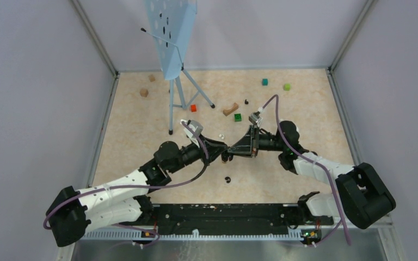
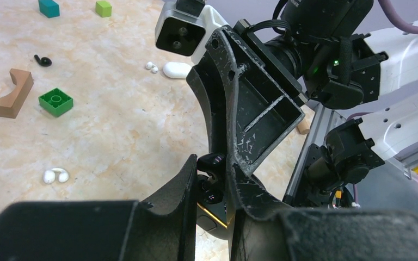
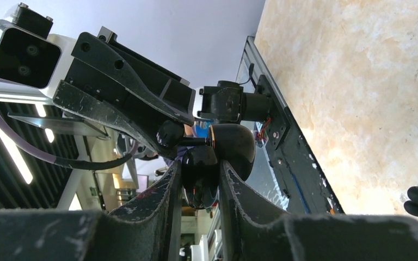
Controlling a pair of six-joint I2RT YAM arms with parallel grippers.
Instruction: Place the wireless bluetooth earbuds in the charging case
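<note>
My right gripper is shut on the glossy black charging case (image 3: 234, 148), gripping it by its rounded part at the fingertips. The case stands open, a gold line along its edge, and is held above the table. From the other side my left gripper is shut on a black earbud (image 3: 170, 134), whose stem points at the opened case. Whether the stem is inside a slot cannot be told. In the left wrist view, the case's gold-edged part (image 2: 211, 222) shows partly behind my fingers. Both grippers meet mid-table in the top view.
A dark earbud-like piece (image 1: 227, 179) lies in front of the grippers. White earbuds (image 2: 55, 175), a white case (image 2: 177, 69), a green block (image 2: 56, 102), a wooden arch (image 2: 12, 93) and another black earbud (image 2: 42, 60) lie around. A pale-blue stand (image 1: 177, 41) rises at back left.
</note>
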